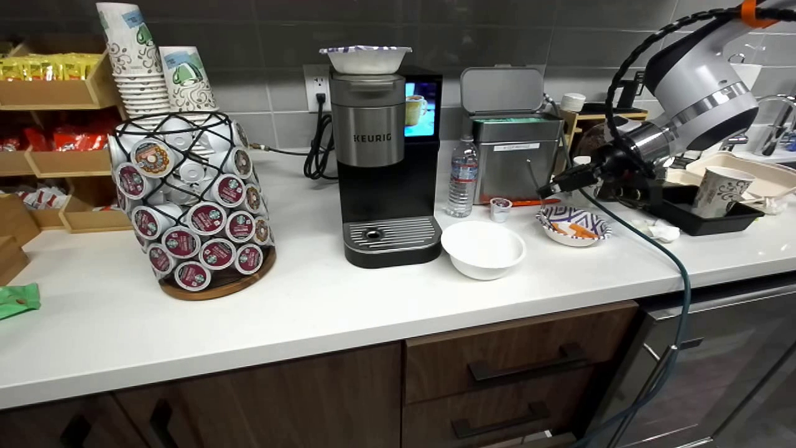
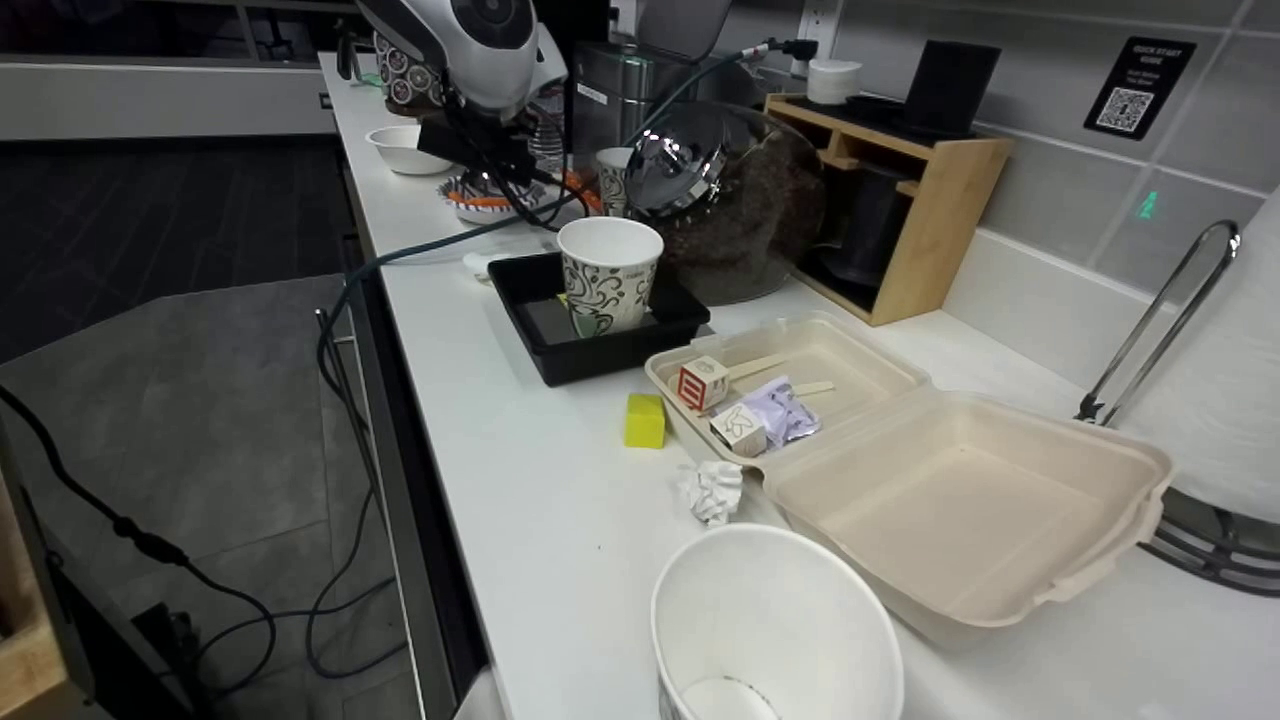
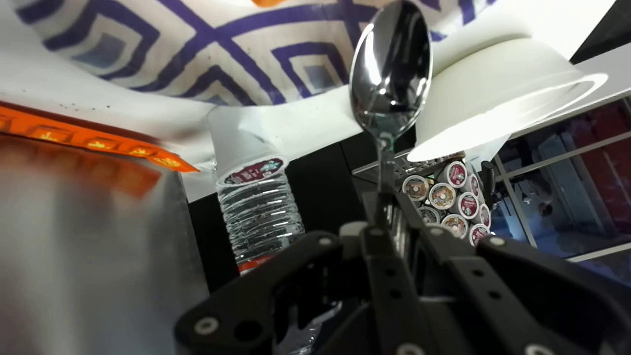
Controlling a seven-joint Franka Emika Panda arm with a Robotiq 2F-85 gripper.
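Note:
A metal spoon (image 3: 392, 68) is held by its handle in my gripper, which is shut on it. The spoon's bowl points away from the fingers. In exterior view 1 the gripper (image 1: 552, 189) hangs just above and behind the patterned paper bowl (image 1: 559, 231), which has orange pieces inside. There the spoon (image 1: 533, 173) shows as a thin line sticking up from the fingertips. The white bowl (image 1: 483, 251) stands empty to the left of the patterned one.
The coffee maker (image 1: 370, 157), water bottle (image 1: 462, 179), small pod (image 1: 500, 210) and metal bin (image 1: 515, 160) stand near the arm. A black tray (image 2: 564, 355) with a paper cup (image 2: 608, 282) lies beside it. A hose (image 1: 657, 246) crosses the counter. The counter's left front is clear.

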